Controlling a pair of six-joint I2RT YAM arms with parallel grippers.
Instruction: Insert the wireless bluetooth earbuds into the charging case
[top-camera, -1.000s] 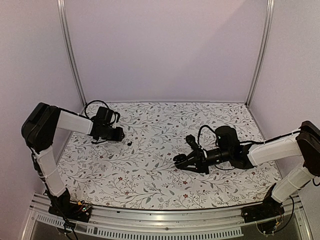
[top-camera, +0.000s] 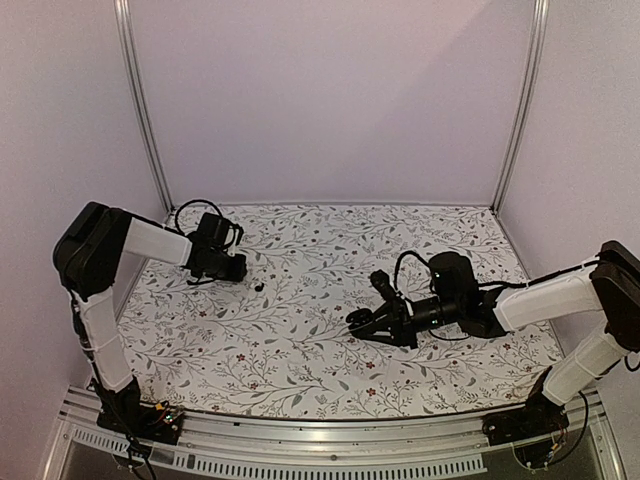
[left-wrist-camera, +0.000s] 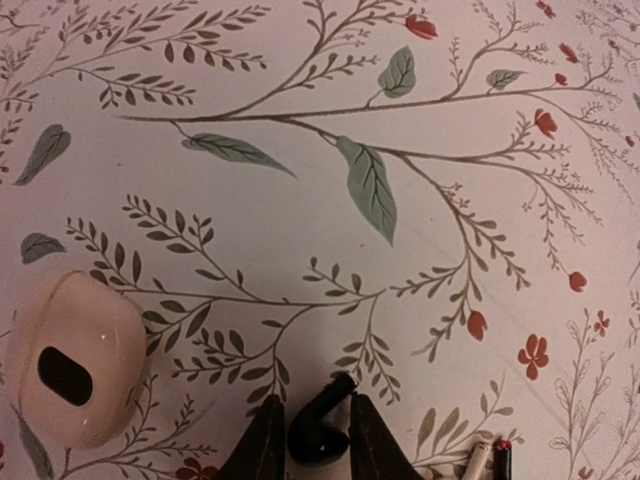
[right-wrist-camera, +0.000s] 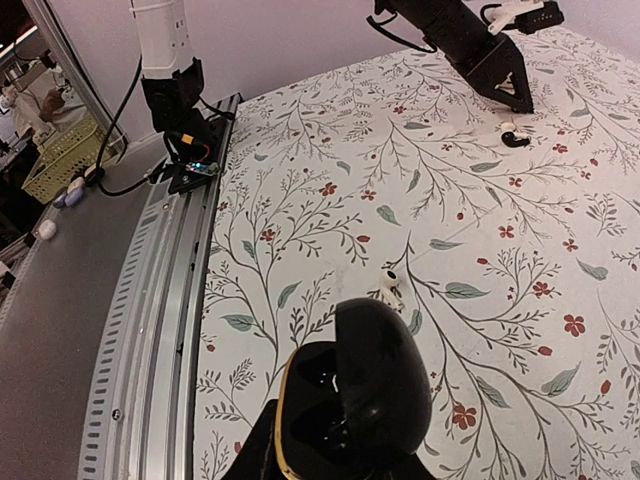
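The black charging case (right-wrist-camera: 312, 410) has its lid raised, and the wells I can see inside look empty. My right gripper is shut on it, low over the table in the middle right of the top view. At the far left of the table, my left gripper stands partly open around a black earbud (left-wrist-camera: 318, 440), one finger on each side and very little gap. Beyond it lie a white earbud (left-wrist-camera: 477, 460) and another black earbud (left-wrist-camera: 503, 458), side by side. A further white earbud (right-wrist-camera: 389, 285) lies near the case.
A pale rounded object (left-wrist-camera: 75, 370) with a dark oval mark sits left of the left gripper's earbud. The flowered table (top-camera: 310, 260) is clear between the two arms except for a few small earbuds. A metal rail (top-camera: 300, 425) runs along its front edge.
Over the past second my left arm has shifted slightly to the right. The right arm and the case have stayed still.
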